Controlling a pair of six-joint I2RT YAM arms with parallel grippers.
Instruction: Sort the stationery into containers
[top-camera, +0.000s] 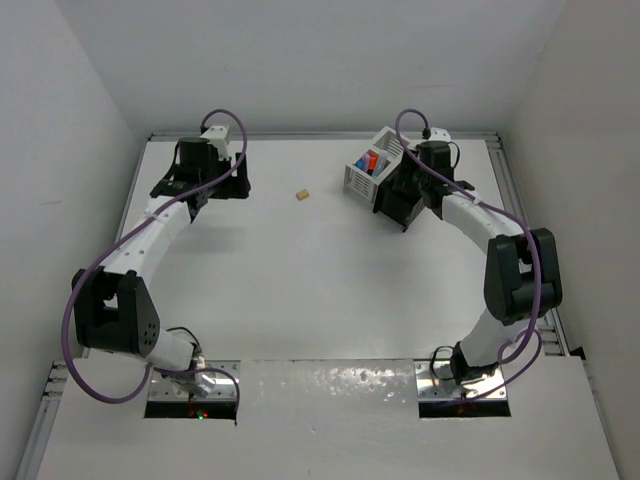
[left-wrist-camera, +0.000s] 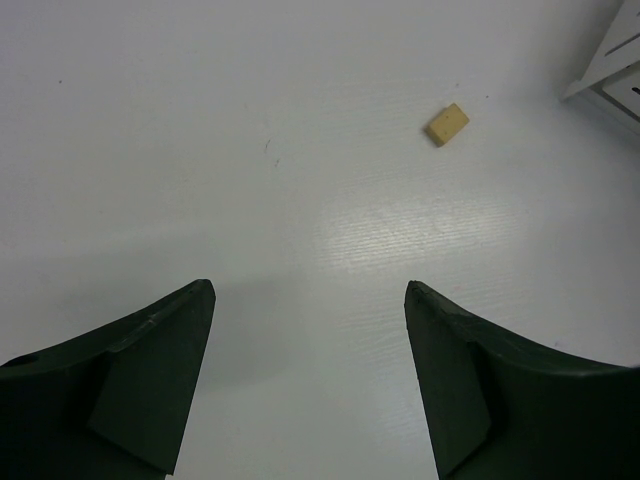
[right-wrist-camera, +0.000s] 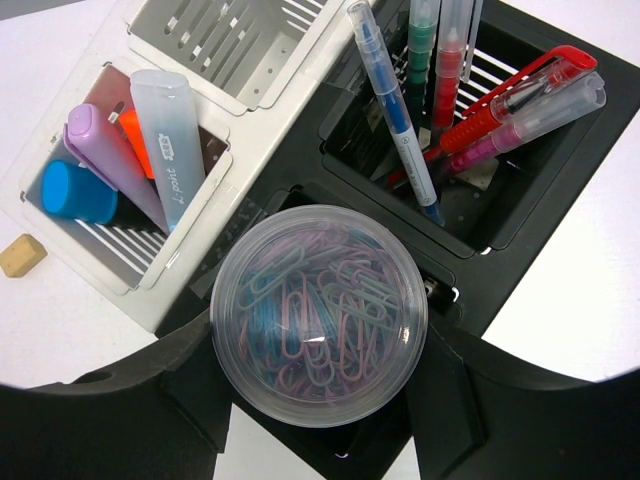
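Note:
A round clear tub of paper clips is between the fingers of my right gripper, over the black container's near compartment. Both fingers are right at its sides; whether they press on it, or the tub rests on the container, I cannot tell. Pens and markers, among them a red one, stand in the far compartment. Joined alongside is a white container with a purple marker, a blue-capped item and a clear tube. At the left my left gripper hangs open and empty above bare table.
A small tan block lies alone on the table, left of the containers. The white container's far compartment is empty. The middle and front of the white table are clear.

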